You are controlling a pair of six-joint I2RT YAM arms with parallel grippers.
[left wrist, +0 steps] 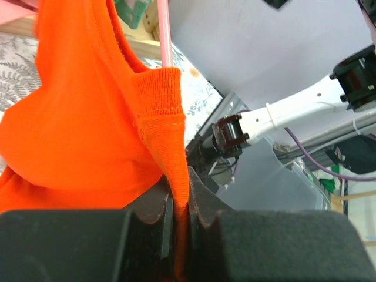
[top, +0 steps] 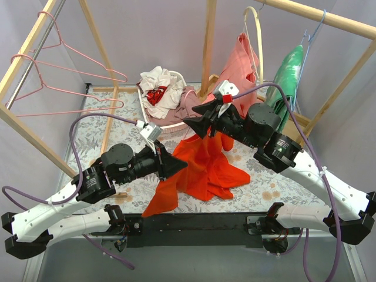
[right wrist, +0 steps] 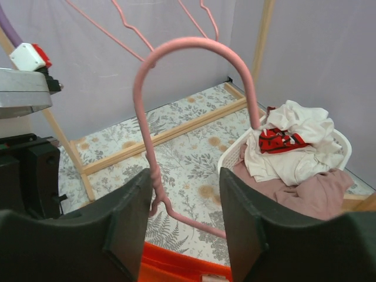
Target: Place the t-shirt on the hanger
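The orange t-shirt (top: 205,170) hangs bunched below and between both arms, its lower part on the patterned surface. My left gripper (top: 185,165) is shut on a strip of the shirt's edge, and the ribbed collar (left wrist: 160,94) rises just above the fingers in the left wrist view. A pink hanger (left wrist: 165,35) runs down into that collar. My right gripper stands open around the hanger's twisted neck (right wrist: 157,182), which lies close to the left finger in the right wrist view. The hook curves up above the fingers. Most of the hanger's body is hidden by cloth.
Behind the arms is a white basket (top: 144,108) of clothes. Pink hangers (top: 76,91) hang from the left rail. A coral garment (top: 238,67) and a green one (top: 286,79) hang at the right. Patterned surface lies bare at left.
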